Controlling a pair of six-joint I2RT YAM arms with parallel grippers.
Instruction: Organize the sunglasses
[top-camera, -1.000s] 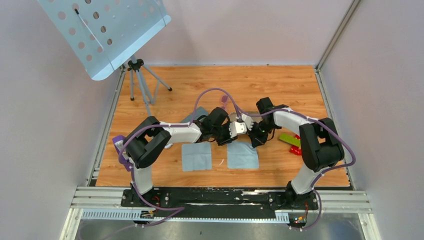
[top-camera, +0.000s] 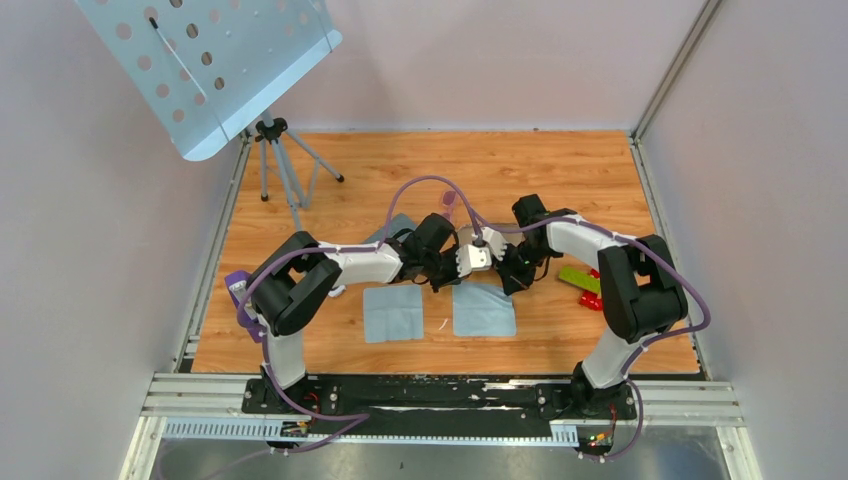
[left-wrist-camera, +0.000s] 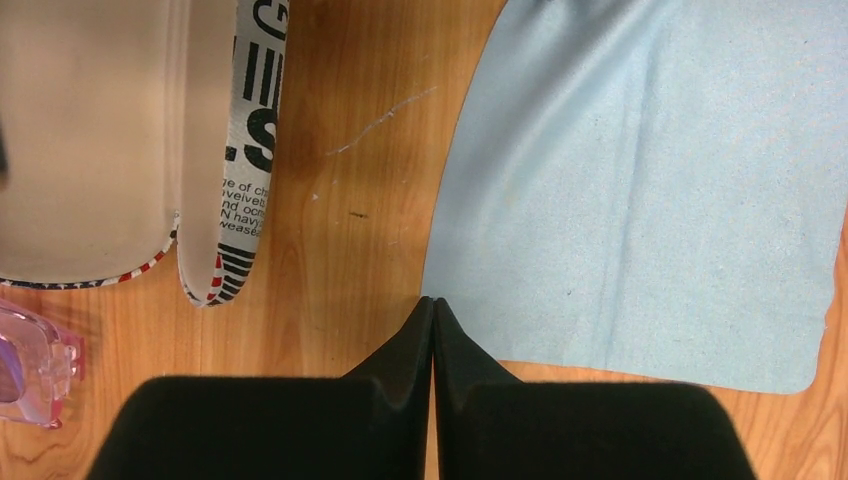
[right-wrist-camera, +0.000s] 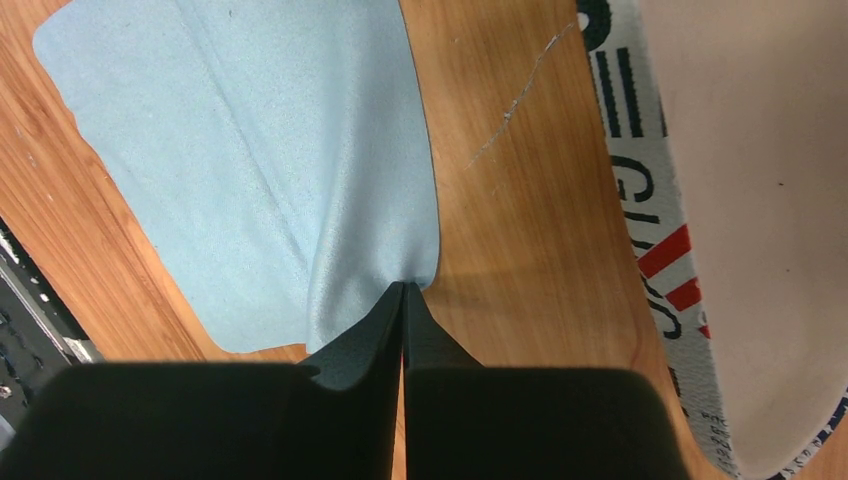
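Observation:
A light blue cloth (top-camera: 485, 312) lies at the front middle of the table. My right gripper is shut at its corner, where the cloth puckers and folds toward the fingertips. At the cloth's edge stands my left gripper, shut with nothing seen between its fingers. The open sunglasses case has a beige lining and a newsprint-patterned outside; in the left wrist view the case (left-wrist-camera: 90, 140) sits left of the cloth. Partly visible at the lower left there are pink, clear-framed sunglasses (left-wrist-camera: 35, 365); the top view shows pink sunglasses (top-camera: 449, 203) behind the grippers.
Another flat blue cloth (top-camera: 393, 314) lies to the left, and a grey-blue cloth (top-camera: 392, 229) is partly under my left arm. A green item (top-camera: 579, 280) and a red item (top-camera: 591, 300) lie by the right arm. A purple item (top-camera: 243, 305) stands far left. Free table lies behind.
The front cloth has shifted very slightly to the left and my left gripper a touch toward the front. The right arm looks unmoved.

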